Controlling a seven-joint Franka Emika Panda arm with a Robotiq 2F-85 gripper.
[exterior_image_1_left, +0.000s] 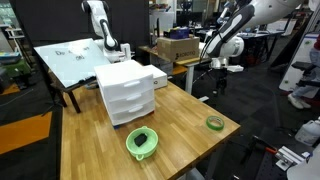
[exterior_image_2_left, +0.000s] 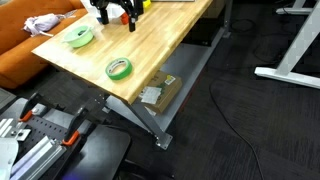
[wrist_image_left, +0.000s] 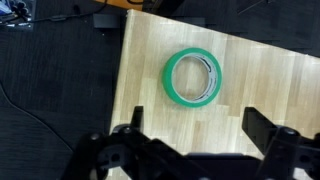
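Note:
A roll of green tape (wrist_image_left: 169, 78) lies flat near the table's corner, seen from above in the wrist view. Beyond the dark fingers of my gripper, which stands open and empty, the roll shows through the middle of the view. Exterior view 2 has the same green tape (exterior_image_2_left: 110, 73) near the front corner, and the fingers hang well above the tabletop. In exterior view 1 the white arm (exterior_image_1_left: 228, 47) is raised high over that end, with the tape (exterior_image_1_left: 208, 124) below it.
A green bowl (exterior_image_1_left: 143, 153) with something dark inside stands on the table near its front edge. Behind it is a white drawer unit (exterior_image_1_left: 128, 92). Bare wood lies between bowl and tape. Beside the tape the tabletop ends over dark floor (wrist_image_left: 60, 85).

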